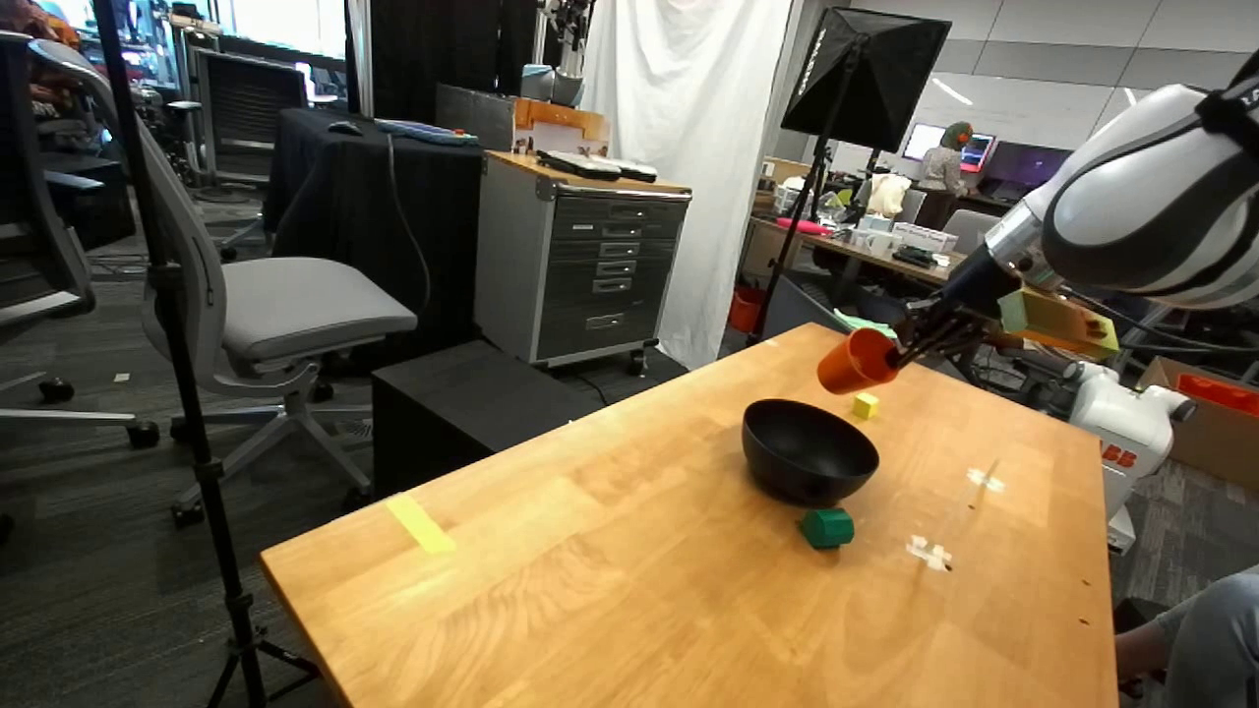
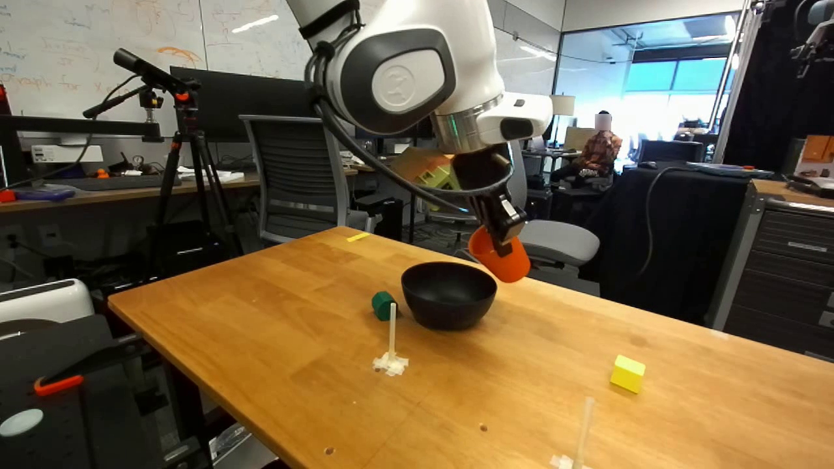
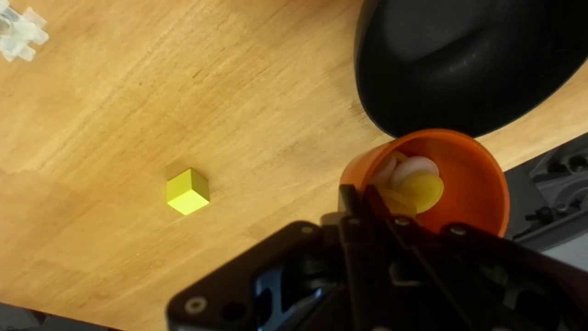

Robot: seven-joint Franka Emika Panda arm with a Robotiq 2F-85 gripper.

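An orange cup (image 1: pixel 856 362) hangs tilted above the table, with my gripper (image 1: pixel 903 354) shut on its rim. In the wrist view the cup (image 3: pixel 477 187) holds a few pale and yellow pieces (image 3: pixel 421 189); the fingers (image 3: pixel 348 198) hide part of its near side. The black bowl (image 1: pixel 788 454) stands upright on the table and looks empty where its inside shows. In the second exterior view the cup (image 2: pixel 509 264) is up and to the right of the bowl (image 2: pixel 447 309), apart from it.
Beside the bowl lies a green block (image 1: pixel 827 529). A yellow cube (image 2: pixel 627 374) sits apart on the table. Two thin upright sticks (image 2: pixel 392 332) are taped to the tabletop. Its left part (image 1: pixel 567 566) in the first exterior view is clear.
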